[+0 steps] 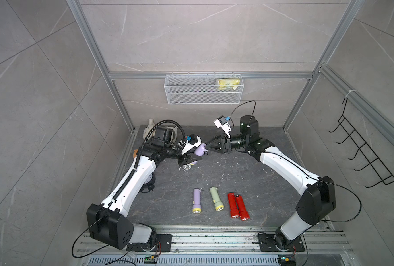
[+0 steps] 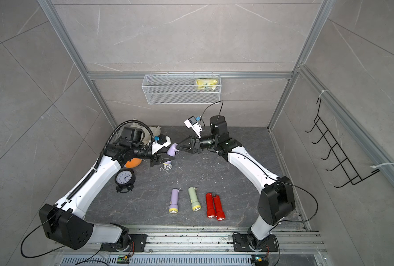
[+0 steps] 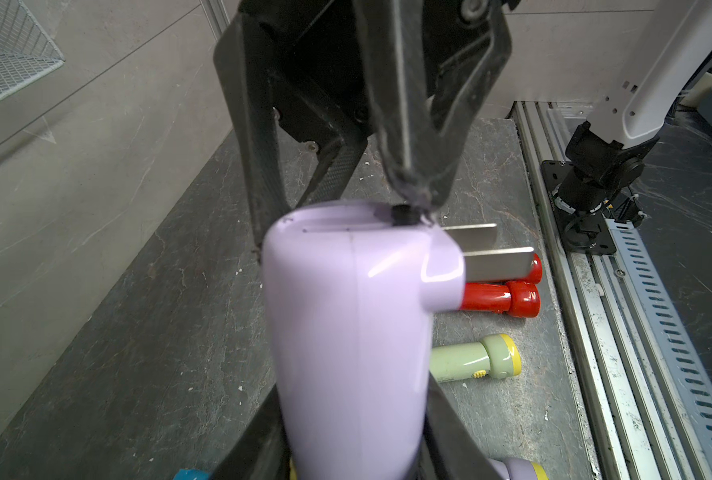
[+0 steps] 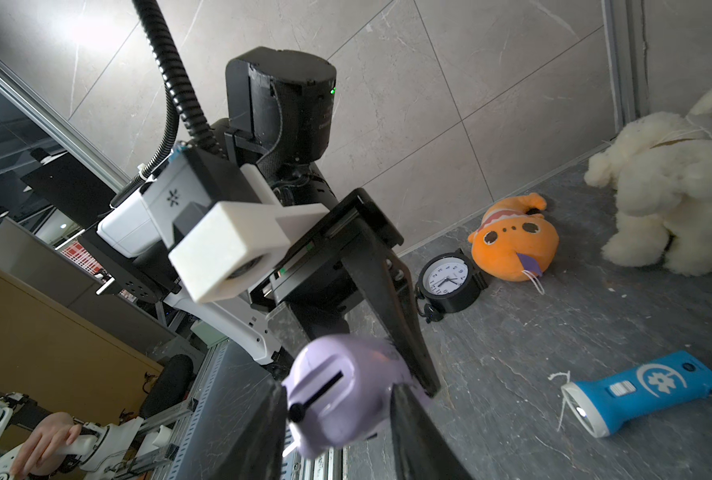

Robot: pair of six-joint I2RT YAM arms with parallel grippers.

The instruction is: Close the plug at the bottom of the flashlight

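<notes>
A lavender flashlight (image 3: 347, 336) is held aloft, bottom end toward my right gripper, in the middle of both top views. My left gripper (image 1: 190, 156) is shut on its body. In the right wrist view that bottom end (image 4: 331, 392) shows a slot with a small black piece at one side and a part jutting from the edge; whether the plug sits flush I cannot tell. My right gripper is part open, its fingertips right at this end; contact is unclear.
Lavender (image 1: 197, 199), green (image 1: 216, 199) and two red flashlights (image 1: 232, 204) lie in front. A blue flashlight (image 4: 640, 392), black clock (image 4: 448, 284), orange plush (image 4: 516, 240) and white plush (image 4: 668, 192) are on the left and back. A wire basket (image 1: 203, 95) hangs behind.
</notes>
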